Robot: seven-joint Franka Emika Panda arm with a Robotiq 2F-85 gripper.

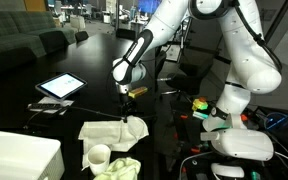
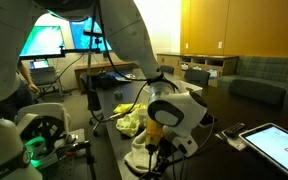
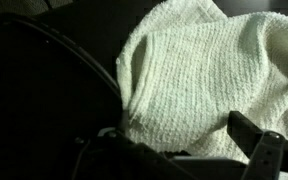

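Note:
A white towel lies crumpled on the dark table in exterior view 1. It fills much of the wrist view, where its knitted, folded surface shows clearly. Above the towel's far edge, my gripper points downward. Its fingers stand apart in the wrist view, one dark finger over the cloth at the lower right and the other toward the lower left. No cloth is visibly pinched between them. Whether the fingertips touch the towel cannot be told. The arm hides part of the towel in exterior view 2.
A white mug stands near the towel, with a yellow-green cloth beside it. At the near left is a white bin. A lit tablet lies farther back. The table beyond the gripper is mostly clear.

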